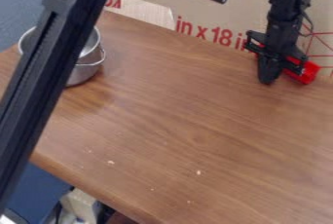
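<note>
My gripper (268, 72) is down at the back right of the wooden table, beside a red object (307, 70) that is partly hidden behind it. Its fingers point downward and look shut; whether anything is between them is hard to see. A metal pot (81, 69) stands at the back left, partly covered by the dark diagonal arm bar in the foreground.
Cardboard (208, 9) with red printing borders the back of the table (182, 140). The middle and front of the tabletop are clear apart from small specks. A blue surface lies below at the lower left.
</note>
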